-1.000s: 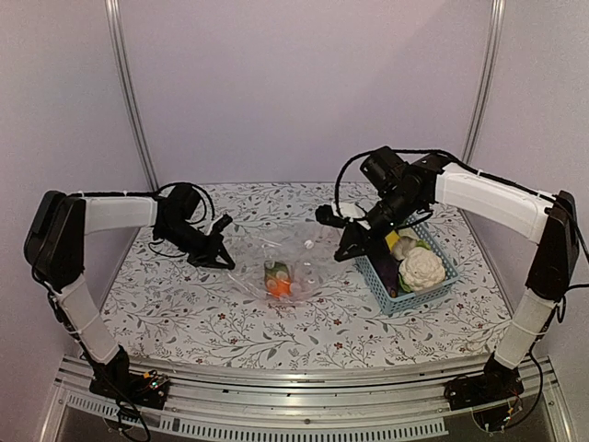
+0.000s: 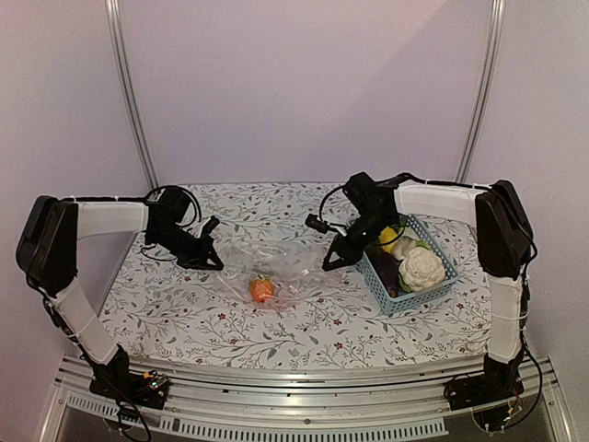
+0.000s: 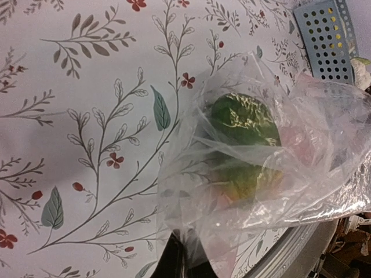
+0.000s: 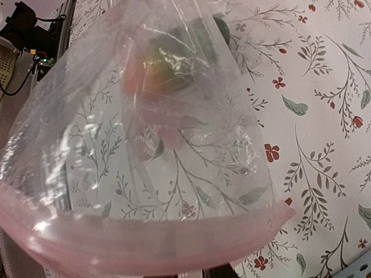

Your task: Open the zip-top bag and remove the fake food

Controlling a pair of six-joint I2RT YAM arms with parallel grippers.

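A clear zip top bag (image 2: 299, 260) lies between the two arms in the top view. Inside it is one piece of fake food (image 2: 261, 290), orange there and green shading to yellow in the left wrist view. My left gripper is shut on the plastic at the bag's left end. At the other end, my right gripper (image 2: 329, 265) stands open by the pink-edged mouth (image 4: 151, 246). The pink band covers most of the right fingers (image 4: 220, 271), so whether they reach inside the bag cannot be told.
A light blue basket (image 2: 405, 302) stands at the right, partly under the right arm. It holds a cauliflower (image 2: 422, 269), an eggplant (image 2: 386, 271) and other fake food. Patterned tabletop (image 2: 212, 341) in front of the bag is free.
The left gripper drew the bag and its food left. My right gripper moved slightly left at the bag's right end. Its arm is lower now.
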